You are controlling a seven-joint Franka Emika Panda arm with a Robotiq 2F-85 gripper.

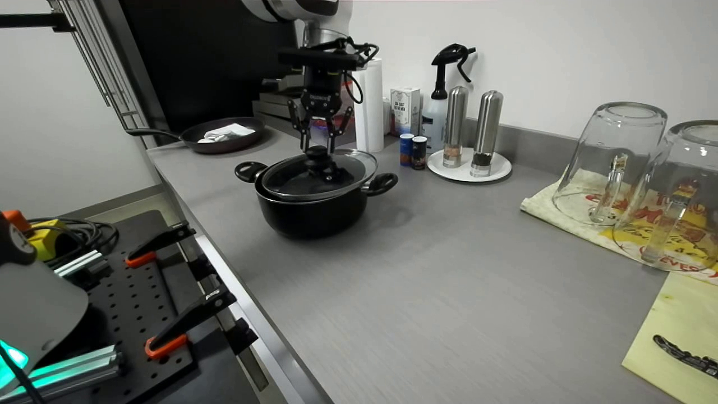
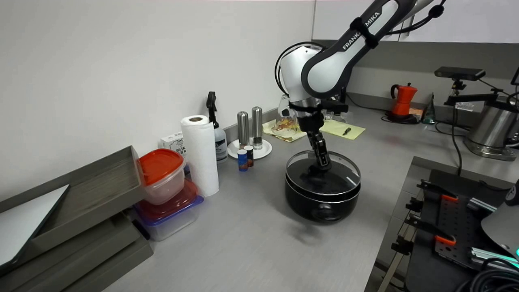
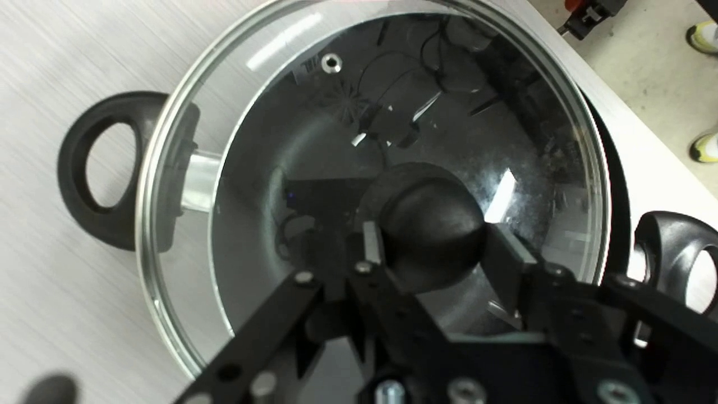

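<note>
A black two-handled pot (image 1: 311,216) stands on the grey counter near its edge. Over its mouth is a glass lid (image 2: 342,181) with a metal rim and a round black knob (image 3: 431,219). My gripper (image 1: 317,148) points down from above, shut on that knob, with one finger on either side of it in the wrist view. The lid sits off-centre: its rim covers part of one pot handle (image 3: 75,165), while a dark strip of the pot shows beyond the opposite rim. Whether the rim touches the pot all round, I cannot tell.
A paper towel roll (image 2: 200,155), small shakers (image 2: 242,159), a spray bottle (image 1: 436,121) and a white plate (image 1: 469,174) with two metal mills stand along the wall. A frying pan (image 1: 225,140) lies beyond the pot. The counter's middle (image 1: 431,296) is clear.
</note>
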